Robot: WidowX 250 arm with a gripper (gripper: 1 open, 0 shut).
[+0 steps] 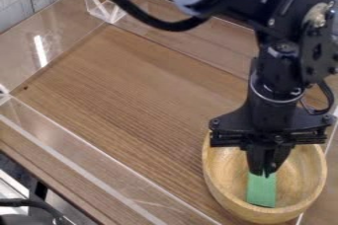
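Observation:
The black robot arm comes down from the top right, its gripper [268, 157] low over a light wooden bowl [224, 181] at the lower right. A green block [262, 189] lies inside the bowl, its upper part hidden behind the gripper's fingers, which reach down into the bowl. I cannot tell whether they touch or grip the block.
The wooden tabletop [119, 101] is clear across the middle and left. A clear plastic holder [106, 2] stands at the back left. A black cable arcs over the top, and another dark piece sits at the bottom left corner.

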